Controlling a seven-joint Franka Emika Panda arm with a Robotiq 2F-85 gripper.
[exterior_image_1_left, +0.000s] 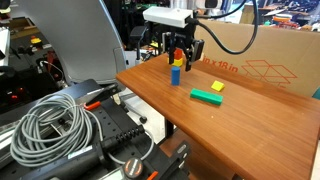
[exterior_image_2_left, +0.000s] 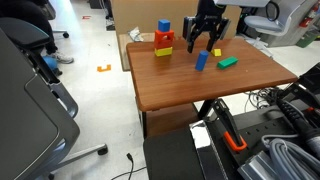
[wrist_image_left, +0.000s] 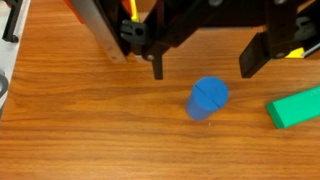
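Observation:
A blue cylinder (exterior_image_1_left: 176, 76) stands upright on the wooden table, near the table's left part in exterior view 1. My gripper is part open, its fingers apart on either side, and the cylinder's round top (wrist_image_left: 210, 93) shows free below the gap in the wrist view. Exterior view 2 has the gripper (exterior_image_2_left: 202, 42) just above the cylinder (exterior_image_2_left: 201, 60). Nothing shows between the fingers. A green block (exterior_image_1_left: 206, 97) lies to the right of the cylinder, and a small yellow block (exterior_image_1_left: 217, 86) sits behind it.
In exterior view 2 a stack of blue, red and yellow pieces (exterior_image_2_left: 163, 38) stands left of the gripper. A cardboard box (exterior_image_1_left: 255, 68) lines the table's back edge. The wooden table (exterior_image_1_left: 240, 125) is clear toward the front right.

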